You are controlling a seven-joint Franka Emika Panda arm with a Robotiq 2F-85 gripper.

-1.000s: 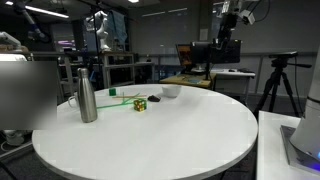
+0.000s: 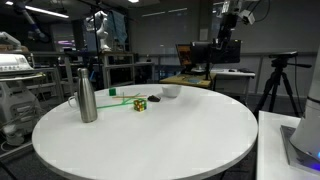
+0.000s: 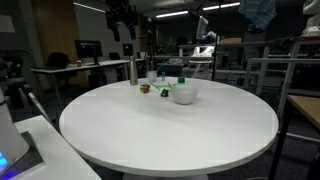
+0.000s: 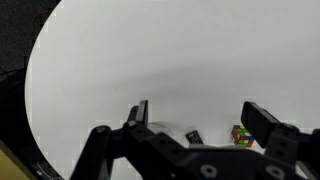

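My gripper hangs high over the white round table (image 2: 180, 140), its two fingers wide apart with nothing between them. A steel bottle (image 2: 87, 102) stands upright at the table's left in exterior view 1. To its right sits a colourful puzzle cube (image 2: 140, 104), with a small black object (image 2: 154, 98) behind it. Farther back is a white bowl (image 2: 171, 90), whose inside I cannot make out. The wrist view shows the cube (image 4: 242, 136) near the right finger and the black object (image 4: 194, 137) between the fingers' positions, far below.
A green item (image 2: 112, 92) and thin green and brown sticks (image 2: 122, 102) lie near the bottle. Much of the table's near half is bare. Desks with monitors (image 3: 90, 48) and a tripod (image 2: 283, 75) stand beyond the table.
A flat grey patch that covered the left side of exterior view 1 is gone, and equipment shows there. The arm and the things on the table look unmoved.
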